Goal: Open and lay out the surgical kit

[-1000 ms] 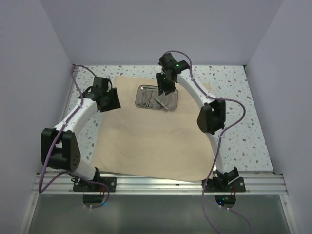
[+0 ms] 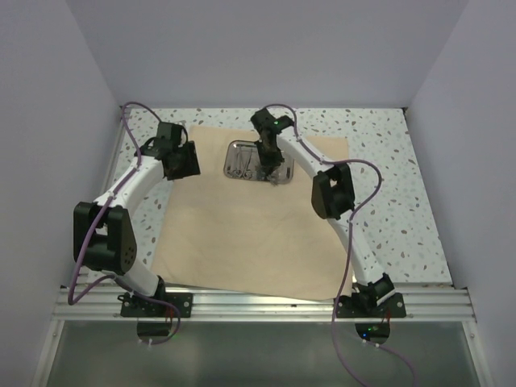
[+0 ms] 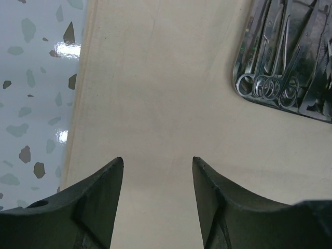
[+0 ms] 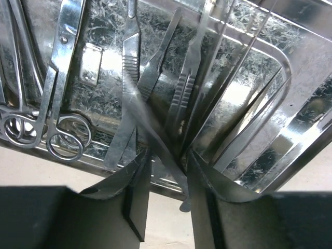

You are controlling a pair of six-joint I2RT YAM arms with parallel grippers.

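A steel tray (image 2: 234, 176) of surgical instruments lies on the beige cloth at the back middle. In the right wrist view it holds scissors (image 4: 62, 52), scalpel handles (image 4: 129, 67) and several slim instruments. My right gripper is low over the tray's near edge, its fingers part open around a blurred slim metal instrument (image 4: 161, 145); I cannot tell whether they grip it. My left gripper is over the cloth left of the tray, with nothing visible between its fingertips; its exact finger state is unclear.
The beige cloth (image 2: 250, 234) is clear in front of the tray. Speckled table (image 2: 395, 201) shows on both sides, with walls around it and metal rails along the front edge.
My right gripper has moved left and down into the tray over the last second. The left arm has shifted slightly toward the back over the last second.
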